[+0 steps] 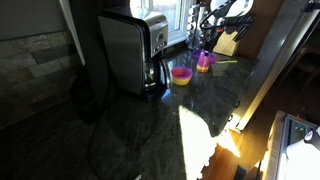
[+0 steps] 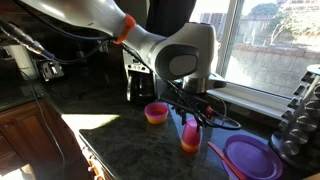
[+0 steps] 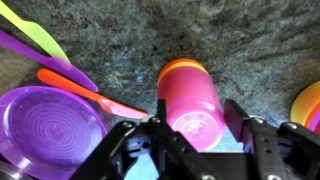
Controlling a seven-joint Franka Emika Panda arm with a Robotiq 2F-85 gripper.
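Observation:
A pink cup, with orange and yellow showing at its far end, fills the middle of the wrist view. My gripper is shut on it, one finger on either side. In exterior view 2 the pink cup stands upright beneath the gripper, with an orange part below it, at the countertop. Whether it touches the counter is hard to tell. From exterior view 1 the cup appears small under the arm.
A pink-and-yellow bowl stands near the coffee maker. A purple plate lies on the other side, beside orange, purple and green knives. The front counter is clear. A window is behind.

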